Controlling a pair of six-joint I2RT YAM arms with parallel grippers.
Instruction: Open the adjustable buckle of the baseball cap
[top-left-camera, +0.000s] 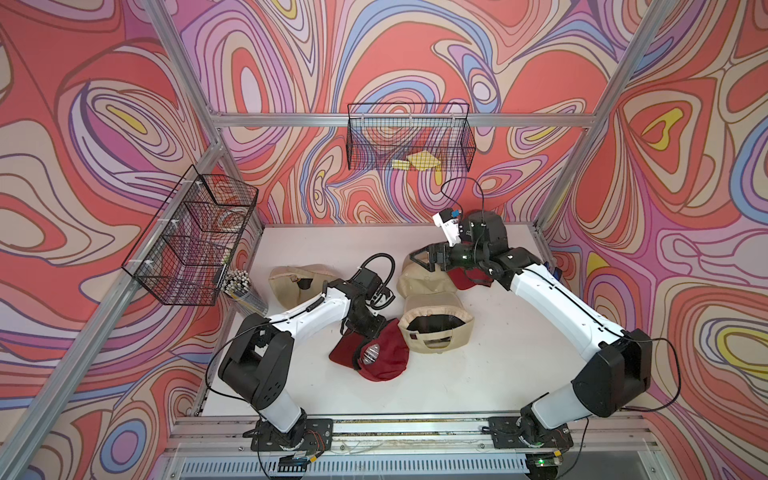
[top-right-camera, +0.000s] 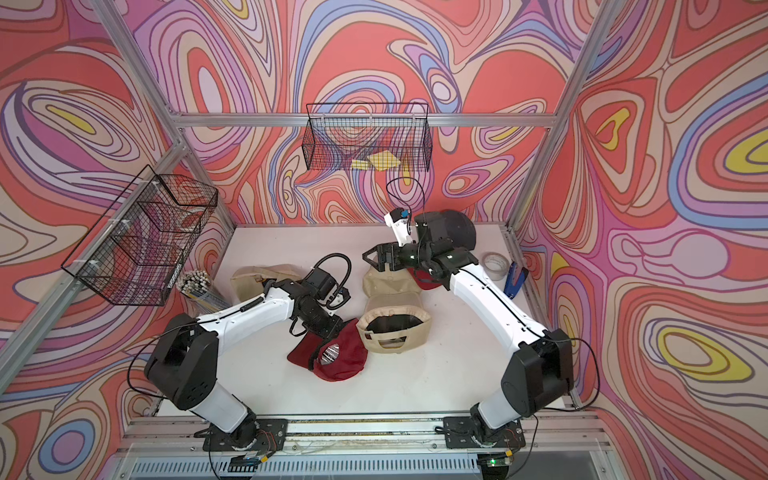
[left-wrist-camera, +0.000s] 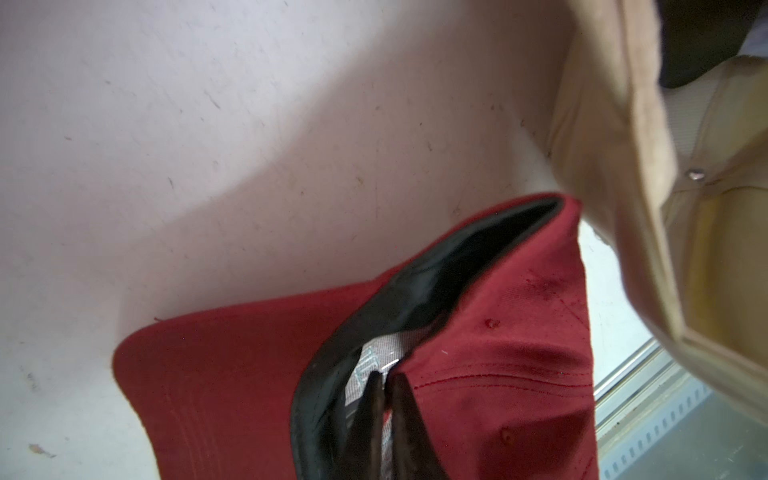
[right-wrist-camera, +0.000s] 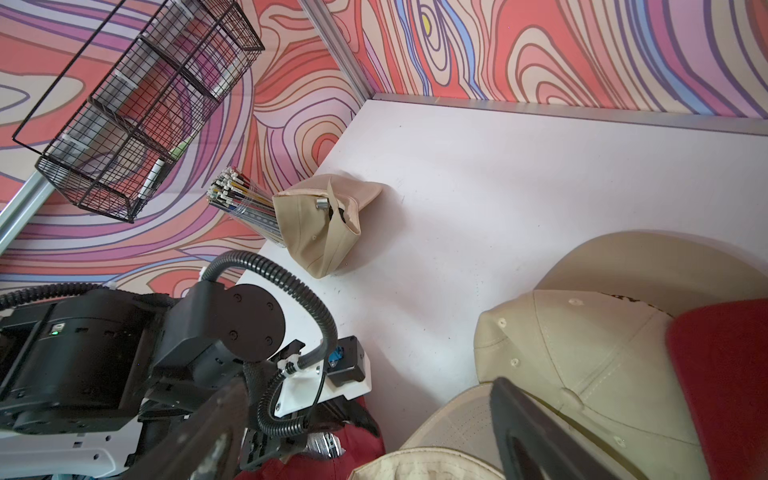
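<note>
A red baseball cap (top-left-camera: 389, 360) lies on the front table with its dark inner band (left-wrist-camera: 332, 372) and silvery lining showing. My left gripper is over the band's edge with its fingers together. Nothing clearly shows between the fingertips, and I cannot see a buckle on this cap. Over the tan caps farther back hangs my right gripper, its fingers wide apart and empty. A tan cap (right-wrist-camera: 312, 228) at the left shows a small metal buckle (right-wrist-camera: 322, 204) on its strap.
Another tan cap (top-left-camera: 436, 324) lies open just right of the red one. Behind it are more tan (right-wrist-camera: 584, 344) and red (right-wrist-camera: 728, 384) caps. A pencil holder (top-left-camera: 248, 296) stands at the left edge. Wire baskets (top-left-camera: 410, 144) hang on the walls. The table's front right is bare.
</note>
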